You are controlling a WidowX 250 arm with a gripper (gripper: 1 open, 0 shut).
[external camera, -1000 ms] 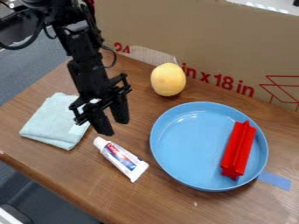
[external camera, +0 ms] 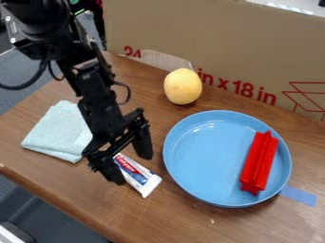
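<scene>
My black gripper hangs low over a white toothpaste tube, its open fingers around the tube's upper end. The tube lies on the wooden table, left of a blue plate, on which a red object rests at the right side. A folded light-blue cloth lies left of the gripper, partly behind it. A yellow round object sits behind the plate.
A cardboard box stands along the back. Bare table is free in front of the plate. The table's left front edge drops to a dark floor.
The gripper has moved down toward the viewer onto the toothpaste tube, covering more of it. The plate, cloth and other things stay where they were.
</scene>
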